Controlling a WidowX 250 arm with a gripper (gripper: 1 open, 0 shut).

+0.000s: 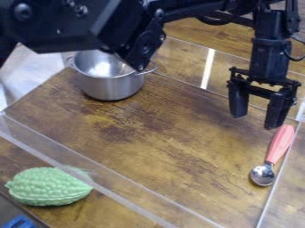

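My black gripper [256, 105] hangs at the right, open and pointing down, with nothing between its fingers. Just below it a spoon with a pink handle [272, 156] lies on the wooden table, bowl toward the front. A steel pot [107, 82] stands at the back left, partly hidden behind the black arm. A pale green bumpy vegetable [48, 187] lies at the front left.
The middle of the wooden table [155, 151] is bare. Clear strips or walls run along its left and right sides. A blue object [14, 219] shows at the bottom left corner.
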